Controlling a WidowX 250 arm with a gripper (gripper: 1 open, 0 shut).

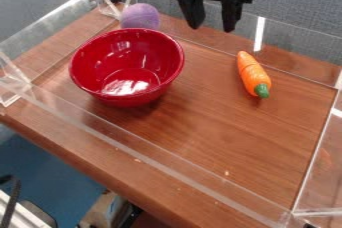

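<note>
The black gripper (210, 16) hangs high at the top centre of the camera view, its two fingers apart with nothing seen between them. Below it to the left, a red bowl (126, 77) rests on the wooden table and looks empty. A purple round object (139, 16) sits behind the bowl. An orange carrot (251, 72) with a green end lies to the right, apart from the bowl.
Clear low walls (317, 212) border the wooden table (201, 152). The front and middle right of the tabletop are bare. A grey panel stands at the back.
</note>
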